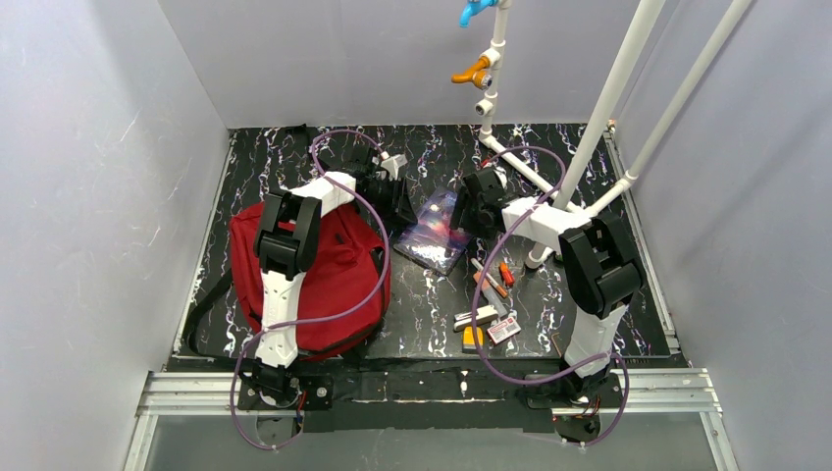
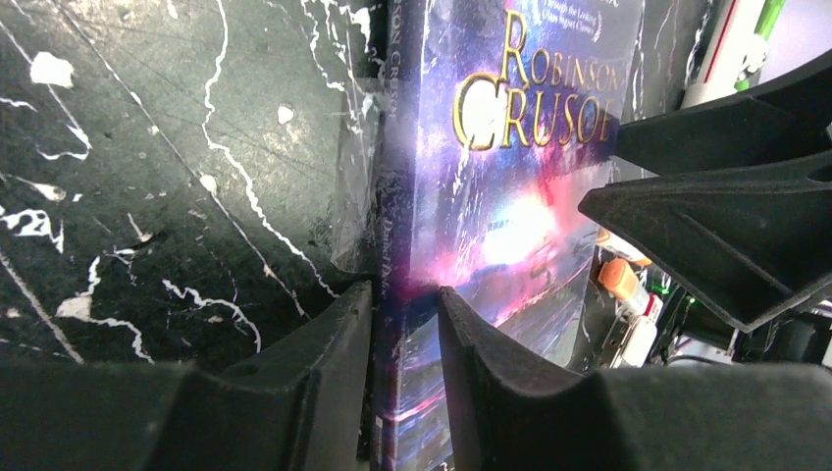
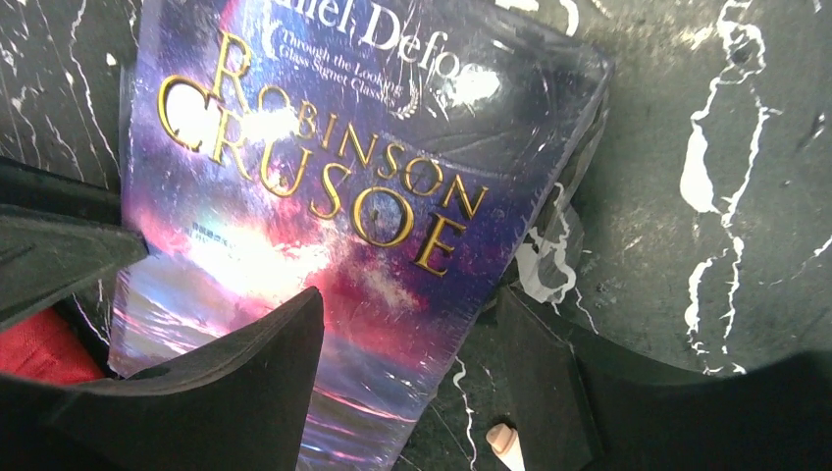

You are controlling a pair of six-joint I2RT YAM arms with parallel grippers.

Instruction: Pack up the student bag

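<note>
The Robinson Crusoe book (image 1: 432, 234) lies cover up on the dark marble surface, in a clear plastic sleeve. My left gripper is at the book's spine, one finger beside it and the other over the cover, with a gap between them. Over the opposite edge, my right gripper stands open, one fingertip above the cover and the other outside the book. At the left lies the red bag (image 1: 338, 280), partly hidden under the left arm.
Pens (image 1: 491, 278), an orange-red item (image 1: 506, 275), a yellow item (image 1: 473, 339) and a white box (image 1: 504, 330) lie at the front right. White pipes (image 1: 589, 147) rise behind the right arm. Bare surface shows in front of the book.
</note>
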